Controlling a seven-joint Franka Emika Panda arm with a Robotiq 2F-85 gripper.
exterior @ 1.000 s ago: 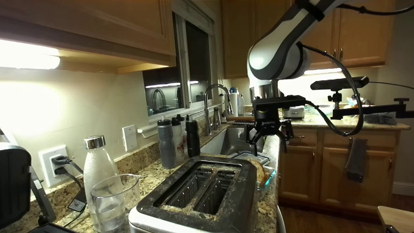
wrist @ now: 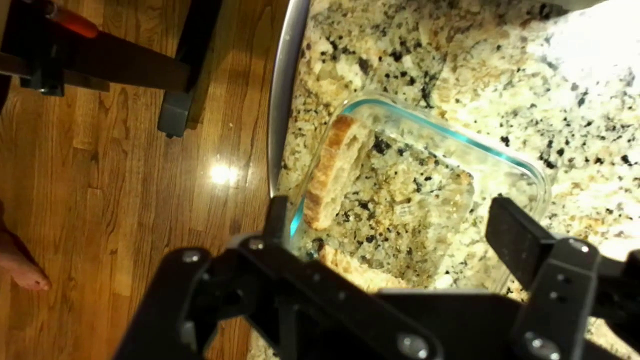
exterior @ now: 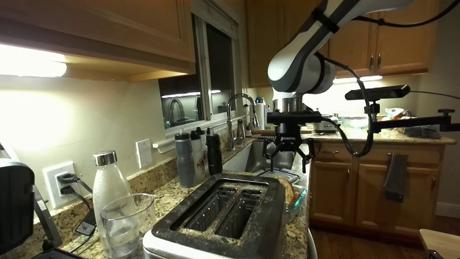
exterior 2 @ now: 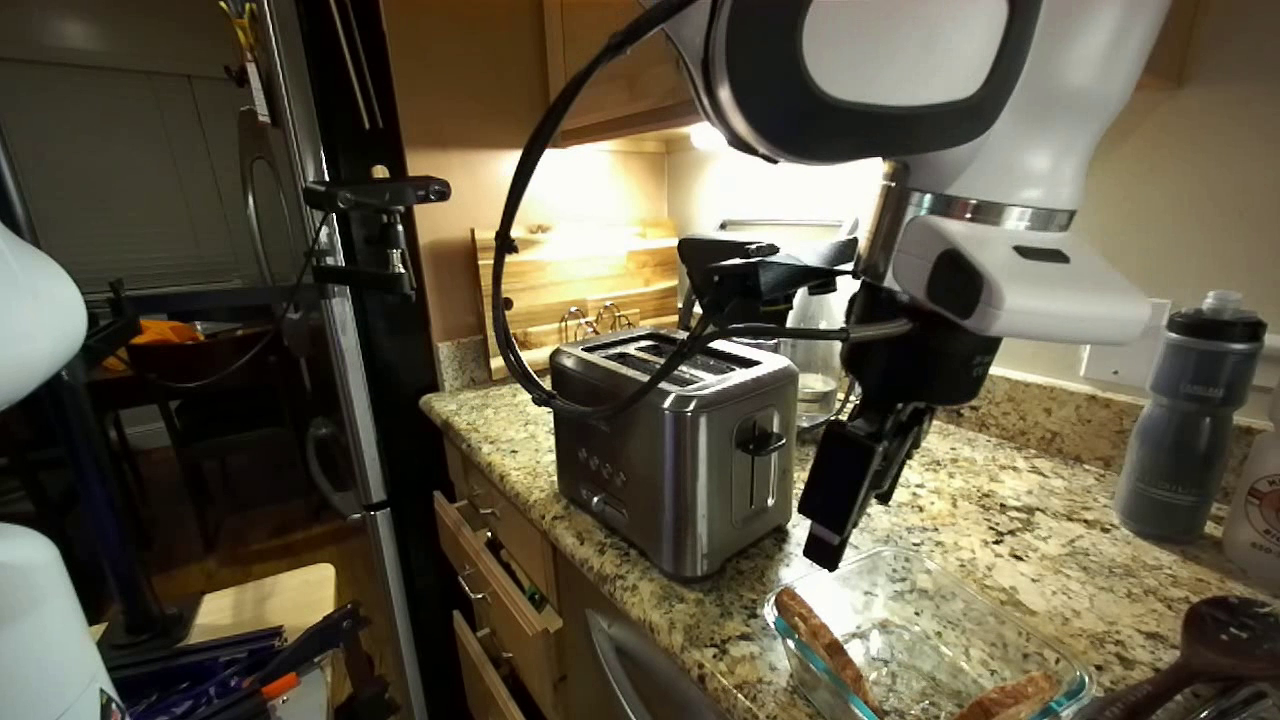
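My gripper (exterior: 288,166) stands open above the glass container, with nothing between its fingers. In the wrist view the container (wrist: 462,135) lies below the fingers, its teal-tinted rim partly covered by them. One bread slice (wrist: 333,174) leans on edge against its left wall. Another bread slice (wrist: 360,273) shows only in part behind the gripper. Exterior view 2 has both: one slice (exterior 2: 828,648) at the container's near left side, the other (exterior 2: 1010,696) at the lower edge of the picture. The toaster (exterior 2: 678,468) is beside the container, its slots (exterior: 235,216) looking empty from above.
Several bottles (exterior: 184,159) line the wall by the sink. A glass pitcher (exterior: 129,224) and a clear bottle (exterior: 110,185) stand behind the toaster. A dark spoon (exterior 2: 1224,642) lies near the container. Bare counter (exterior 2: 996,492) stretches between container and wall.
In exterior view 1 the arm and gripper have shifted left, toward the wall side, and slightly lower. Toaster, container and bottles are where they were.
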